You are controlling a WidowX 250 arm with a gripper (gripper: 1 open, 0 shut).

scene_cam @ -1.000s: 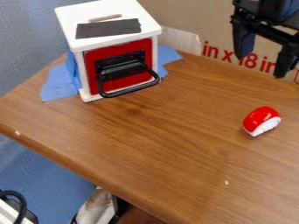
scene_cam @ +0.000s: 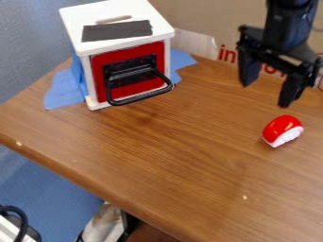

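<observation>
My black gripper (scene_cam: 269, 77) hangs at the upper right, above the table, open with nothing visible between its fingers. Below it, on the wooden table (scene_cam: 139, 165), lies a red and white rounded object (scene_cam: 281, 129). At the back left stands a white toy oven (scene_cam: 161, 40) with a red front and a black handle, resting on a blue cloth (scene_cam: 66, 90).
A cardboard panel (scene_cam: 209, 15) with red print stands behind the table. The table's left edge runs diagonally, with blue surface and some items below at bottom left. The middle and front of the table are clear.
My gripper has moved down and slightly left, lower over the table above the red and white object. The oven and that object have not moved.
</observation>
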